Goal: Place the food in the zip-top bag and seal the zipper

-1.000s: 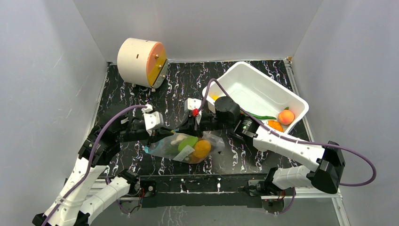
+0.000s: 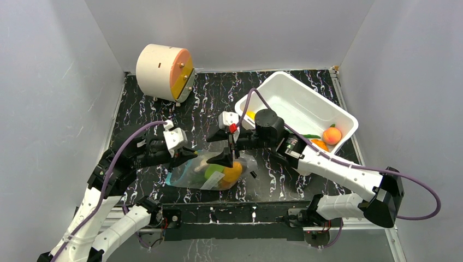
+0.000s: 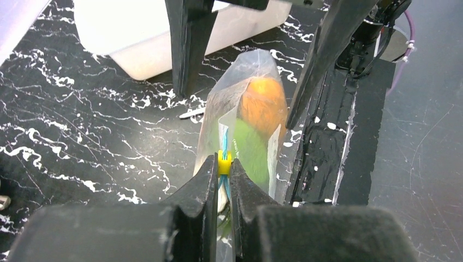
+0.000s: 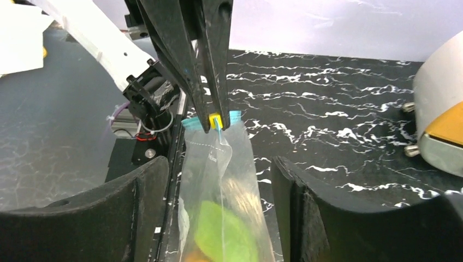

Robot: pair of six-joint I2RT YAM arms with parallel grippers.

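Note:
The clear zip bag (image 2: 191,173) lies at the front middle, with green (image 3: 248,147) and orange (image 3: 265,106) food and something pale inside. My left gripper is shut on the yellow zipper slider (image 3: 224,162). The blue zipper strip (image 4: 190,123) shows on both sides of the slider in the right wrist view. My right gripper (image 2: 212,149) stands open beyond the slider, its fingers (image 3: 191,54) spread wide above the bag. Nothing is held between them. In the right wrist view the slider and my left gripper appear between its open fingers.
At the right a white bin (image 2: 289,98) holds more food, including a round orange fruit (image 2: 331,135). A cream drum-shaped object (image 2: 158,68) stands at back left. Bare marbled table (image 2: 210,103) lies between them.
My right gripper has drawn back slightly to the right from near the slider and opened. My left gripper has moved slightly, staying at the slider.

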